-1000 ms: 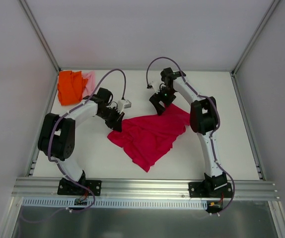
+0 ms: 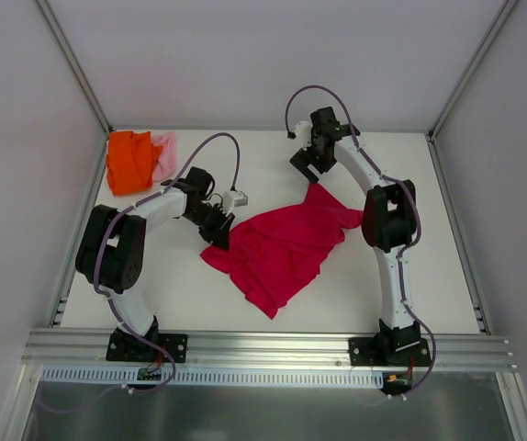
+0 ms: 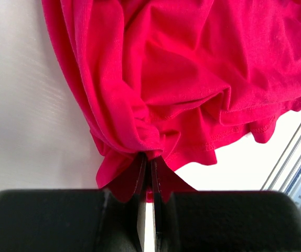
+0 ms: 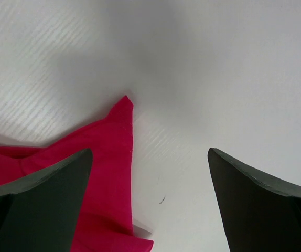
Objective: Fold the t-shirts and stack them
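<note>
A red t-shirt (image 2: 282, 257) lies spread and rumpled across the middle of the white table, with a bunched fold (image 3: 119, 115) at its left end. My left gripper (image 2: 222, 243) is down at that end, shut on a pinch of the red cloth, as the left wrist view shows. My right gripper (image 2: 307, 173) stands open above the shirt's far corner, which shows as a pointed tip (image 4: 120, 113) between and beyond its fingers in the right wrist view, with nothing held.
At the back left lie a folded orange cloth (image 2: 128, 161) and a pink one (image 2: 165, 152) beside it. The white table (image 2: 410, 285) is bare at the front right and around the shirt's near edge.
My right gripper has moved back and to the right, to above the shirt's far corner. The left gripper has shifted very slightly.
</note>
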